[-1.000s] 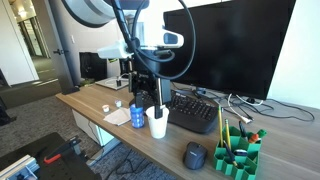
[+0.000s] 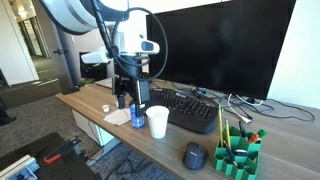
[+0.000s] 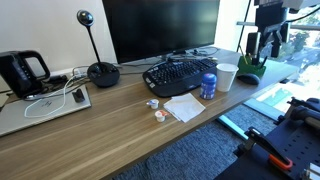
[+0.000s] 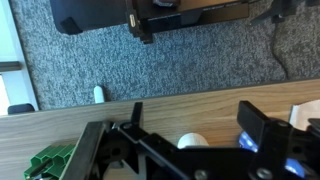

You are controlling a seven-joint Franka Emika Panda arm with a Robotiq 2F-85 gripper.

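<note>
My gripper (image 2: pixel 132 101) is open above the front edge of the desk, with nothing between its fingers. In exterior view 1 it overlaps the blue can (image 2: pixel 138 119), close to the white cup (image 2: pixel 158 123). From exterior view 2, the can (image 3: pixel 208 86) and cup (image 3: pixel 227 78) stand upright side by side, both apart from the gripper (image 3: pixel 263 50). Looking down in the wrist view, part of the white cup (image 4: pixel 192 140) shows between the spread fingers. Blue parts of the can (image 4: pixel 294 166) lie to the right, partly hidden by a finger.
A dark mouse (image 2: pixel 195 156) and a green holder (image 2: pixel 238 155) with pens are right of the cup. Behind stand the keyboard (image 2: pixel 185 108) and monitor (image 2: pixel 225 45). White paper (image 3: pixel 183 108) and small items (image 3: pixel 160 116) lie beside the can. The desk's far left holds a black jug, a silver box and a webcam on a stand.
In exterior view 1 my gripper has shifted left, from in front of the cup toward the blue can. The cup and can stand where they were.
</note>
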